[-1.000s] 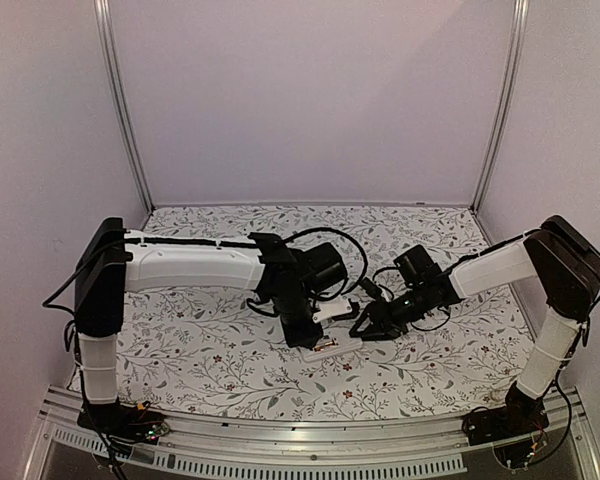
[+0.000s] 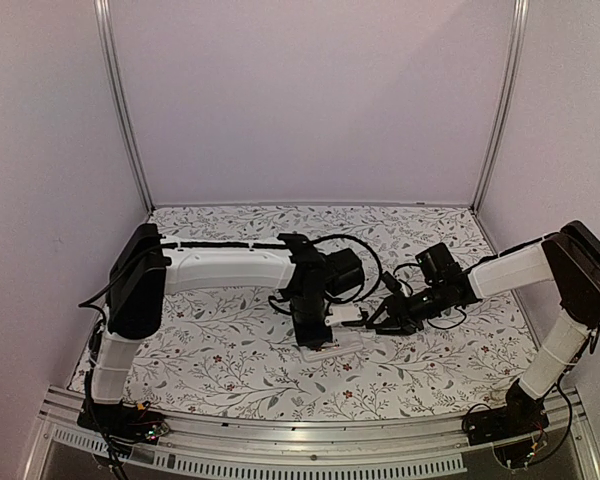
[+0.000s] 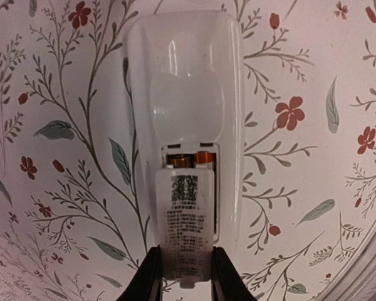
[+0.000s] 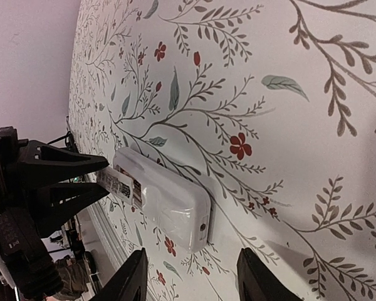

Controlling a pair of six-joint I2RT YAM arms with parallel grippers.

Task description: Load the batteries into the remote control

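Observation:
The white remote (image 3: pixel 188 94) lies face down on the floral table, its battery bay showing battery tops (image 3: pixel 202 156) at the upper end. My left gripper holds the printed battery cover by its end, over the lower part of the bay; in the right wrist view it reaches in from the left. My right gripper is open beside the remote (image 4: pixel 169 194), with nothing between its fingers.
The table (image 2: pixel 210 370) is otherwise clear around the remote, within walls on the back and sides. Both arms are close together at the middle.
My left gripper has moved right with the cover, which now hides more of the battery bay. The right arm has shifted slightly to the right.

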